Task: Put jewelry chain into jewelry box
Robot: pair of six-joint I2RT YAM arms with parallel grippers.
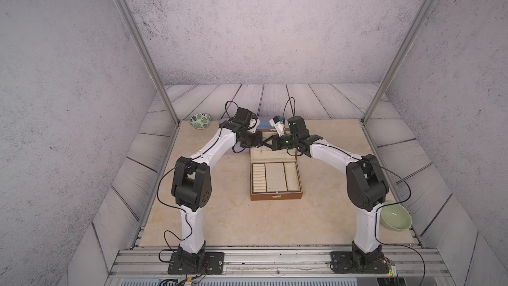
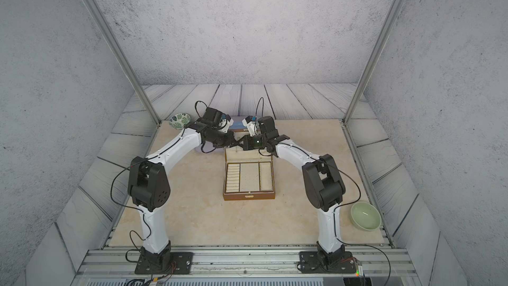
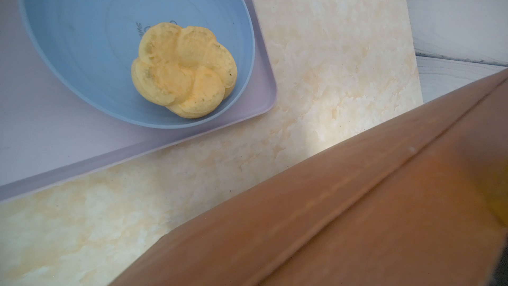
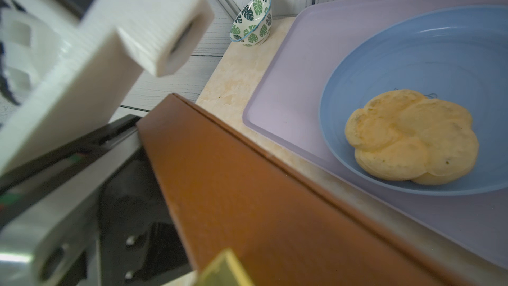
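Note:
The jewelry box (image 1: 275,196) stands open mid-table, its lid (image 1: 258,155) tipped back and its base split into cream-lined compartments. No chain can be made out in any view. Above the lid my left gripper (image 1: 261,142) comes in from the left and seems shut. Facing it from the right, my right gripper (image 1: 265,143) is shut, its tip close to or touching the left one. Too small to tell is whether anything thin lies between either pair of fingers. The brown lid (image 4: 254,196) fills much of the right wrist view, showing a brass clasp (image 4: 226,271).
Behind the box lie a lilac tray (image 4: 285,90) and a blue bowl (image 3: 79,68) with a yellow bun (image 3: 182,71). A leaf-patterned bowl (image 1: 200,121) stands back left, a green bowl (image 1: 395,216) front right. Table front is otherwise clear.

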